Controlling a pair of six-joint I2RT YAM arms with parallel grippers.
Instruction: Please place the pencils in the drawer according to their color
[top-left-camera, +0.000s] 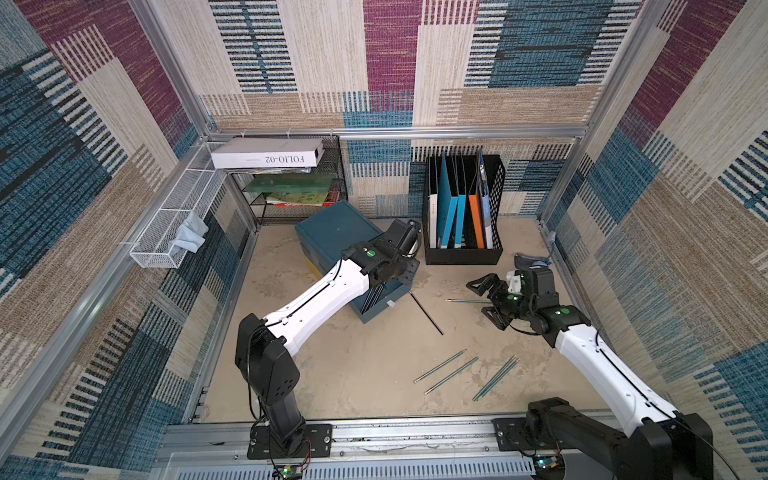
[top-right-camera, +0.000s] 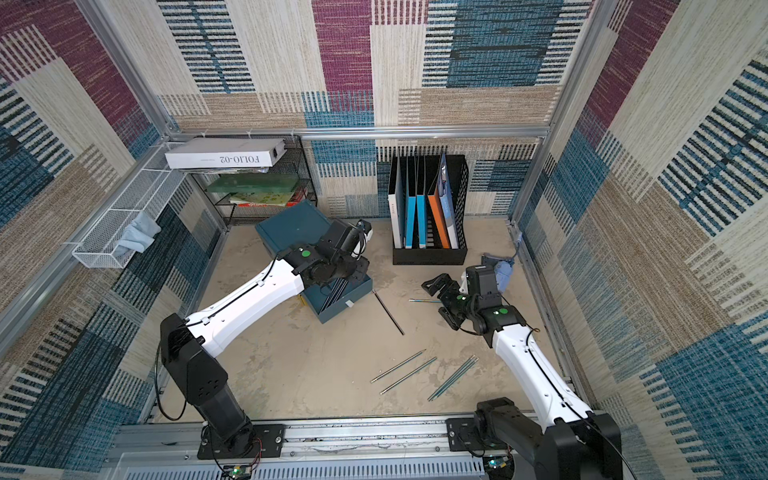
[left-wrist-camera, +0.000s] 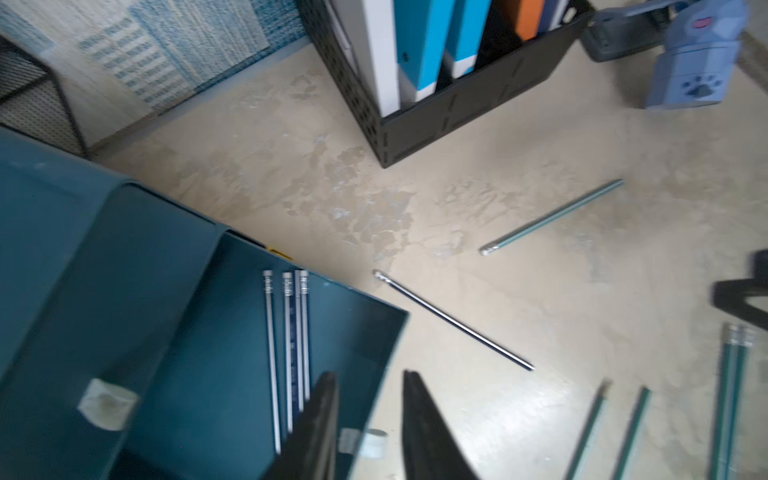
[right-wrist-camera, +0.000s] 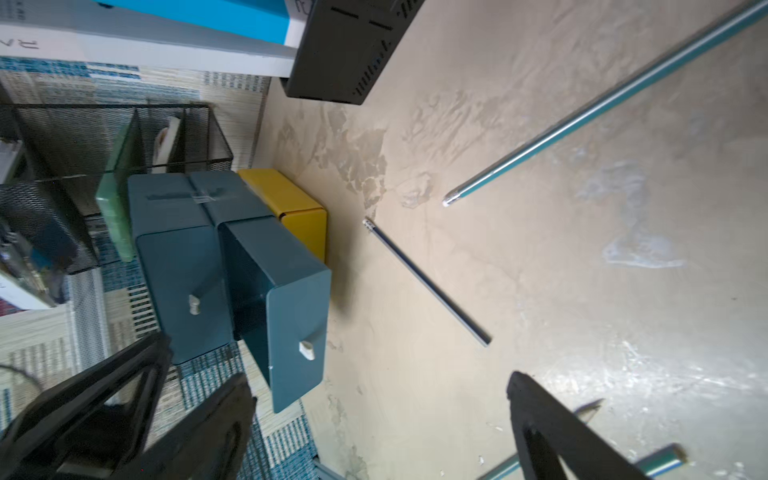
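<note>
A teal drawer unit (top-left-camera: 337, 228) has its drawer (left-wrist-camera: 200, 376) pulled out, holding several dark and silvery pencils (left-wrist-camera: 273, 344). One dark pencil (left-wrist-camera: 453, 320) lies on the table right of the drawer. Teal pencils (left-wrist-camera: 552, 217) lie farther right and toward the front (top-left-camera: 450, 374). My left gripper hangs over the drawer, its blurred fingers apart with nothing visible between them. My right gripper stands open over the table near the single teal pencil at centre right, empty.
A black file holder (top-left-camera: 464, 256) stands at the back. Wire shelves and a wall basket (top-left-camera: 160, 252) are at the left. A blue sharpener-like object (left-wrist-camera: 688, 80) and a stapler (left-wrist-camera: 608, 40) sit at back right. Front left table is clear.
</note>
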